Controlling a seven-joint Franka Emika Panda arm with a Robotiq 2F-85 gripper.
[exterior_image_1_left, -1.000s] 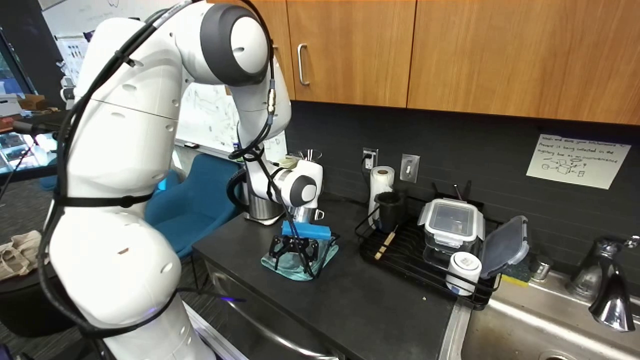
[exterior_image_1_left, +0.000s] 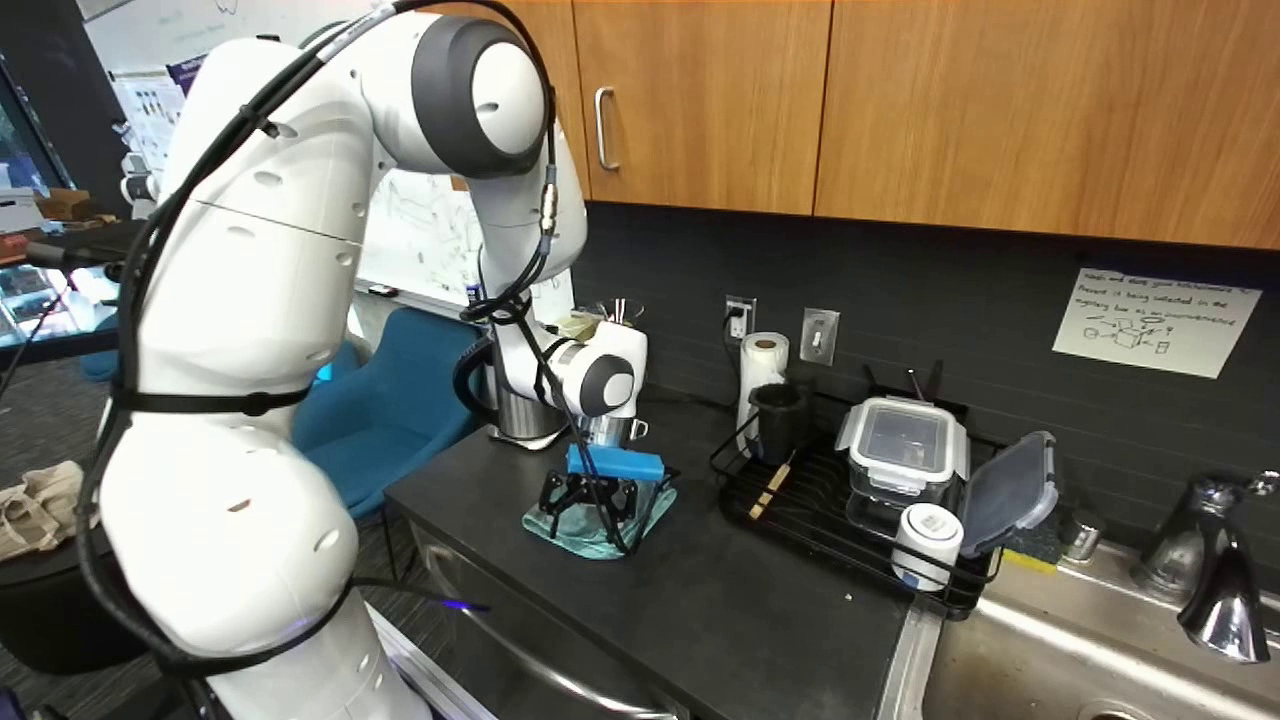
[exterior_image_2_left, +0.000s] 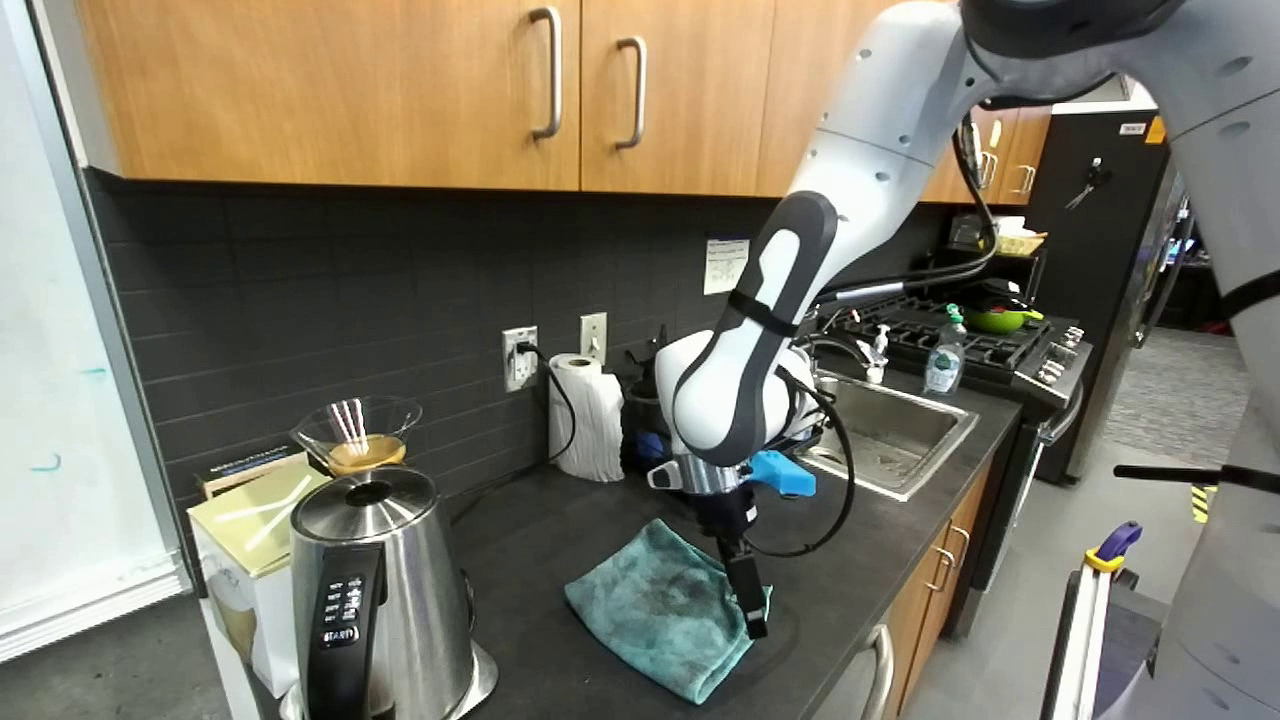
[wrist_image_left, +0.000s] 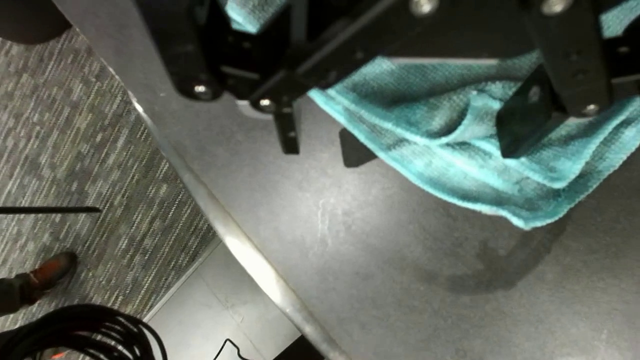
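Observation:
A teal cloth (exterior_image_1_left: 578, 542) lies crumpled on the dark counter near its front edge. My gripper (exterior_image_1_left: 595, 528) stands over it, fingers pointing down and spread apart. In the wrist view, the cloth (wrist_image_left: 420, 162) spreads below my open gripper. One finger pad (wrist_image_left: 523, 120) is above the folds, while the other side is near the cloth's edge over bare counter. From the other side, a black finger (exterior_image_2_left: 746, 588) reaches down at the cloth's (exterior_image_2_left: 654, 612) right part. Whether the fingertips touch the cloth cannot be told.
A steel kettle (exterior_image_2_left: 372, 564) stands at the counter's end. Behind are a paper towel roll (exterior_image_1_left: 764, 360) and a black dish rack (exterior_image_1_left: 828, 528) with containers, then the sink (exterior_image_1_left: 1020, 660). Counter between cloth and rack is clear.
The arm has shifted very slightly to the right in the exterior view. The cloth looks the same, and the gripper stays over it.

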